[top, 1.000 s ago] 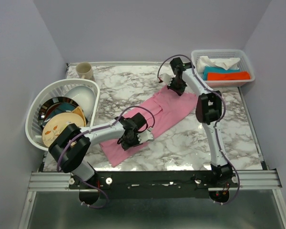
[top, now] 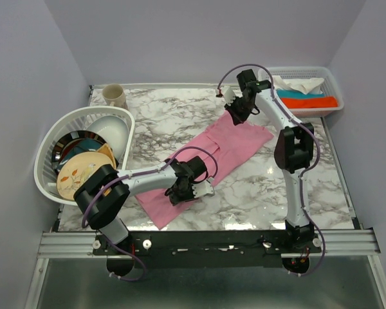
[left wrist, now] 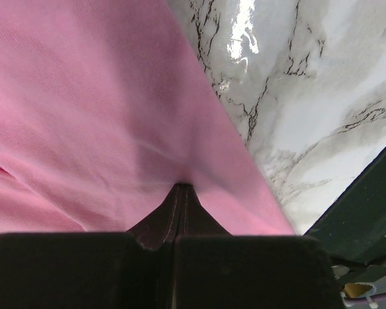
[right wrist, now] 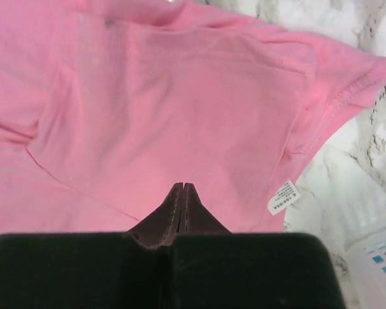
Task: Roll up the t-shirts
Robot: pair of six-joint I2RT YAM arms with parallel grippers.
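A pink t-shirt (top: 228, 145) lies folded into a long strip, running diagonally from front left to back right on the marble table. Over its front-left part is my left gripper (top: 175, 198); in the left wrist view its fingertips (left wrist: 184, 193) are together against the pink cloth, which lies mostly smooth. My right gripper (top: 235, 119) hovers at the back-right end, shut, with the shirt (right wrist: 180, 116) spread below it. Nothing shows between its fingers. A white label (right wrist: 284, 197) sticks out at the shirt's edge.
At the back right stands a white basket (top: 340, 90) with rolled white, blue and orange cloths (top: 309, 102). A large white basket (top: 42, 168) of dishes is at left, a beige cup (top: 114, 95) behind it. Bare marble (top: 257, 193) lies at front right.
My right gripper has risen off the shirt's back-right end. The left gripper shifted slightly right; the shirt's front end moved a little right with it.
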